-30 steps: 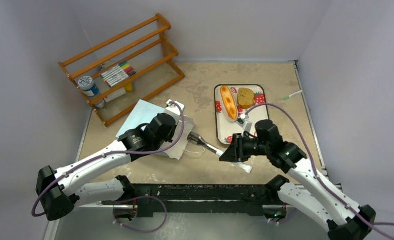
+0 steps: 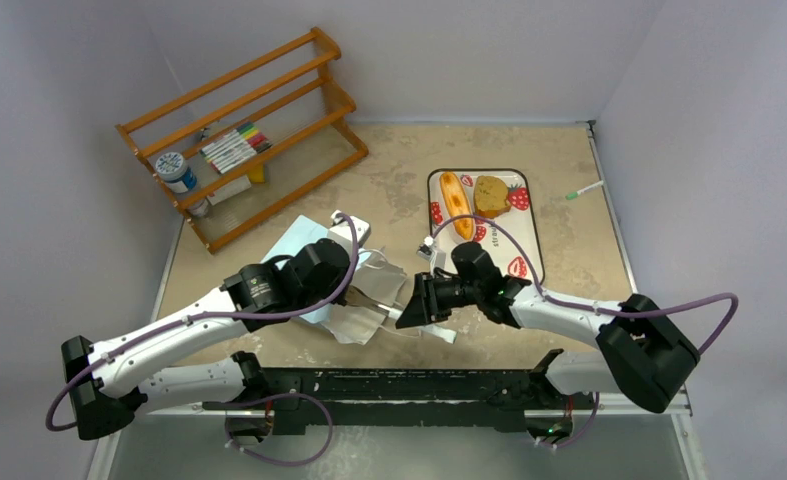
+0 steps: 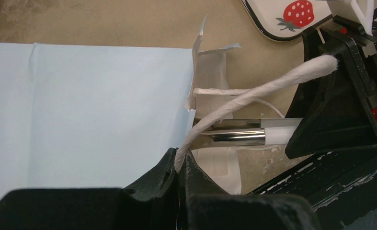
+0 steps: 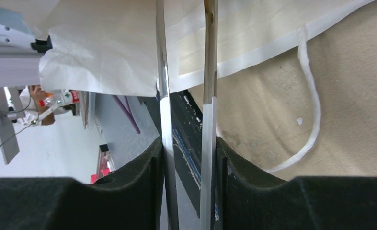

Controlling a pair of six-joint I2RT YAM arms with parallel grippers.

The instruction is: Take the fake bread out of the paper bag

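Observation:
A pale blue paper bag [image 3: 105,110] lies on its side at the left of the table, its mouth facing right. My left gripper is shut at the bag's mouth, with one end of the white twisted paper handle [image 3: 268,89] rising from its fingertips. My right gripper is shut on white-handled metal tongs [image 3: 239,137]. The tongs' metal ends reach into the bag's opening, and their tips are hidden inside. Two pieces of fake bread, a long loaf [image 2: 456,204] and a brown slice [image 2: 491,196], lie on the strawberry tray. What the bag holds cannot be seen.
The strawberry tray [image 2: 509,262] has bare space at its lower part. A wooden rack [image 2: 259,206] with markers [image 2: 235,148] and a jar [image 2: 175,172] stands at the back left. A green-tipped marker [image 2: 584,190] lies at the far right.
My right arm has moved left, carrying the tongs from outside the bag into its mouth. The bag's opening has shifted and spread slightly, while my left arm has moved only a little.

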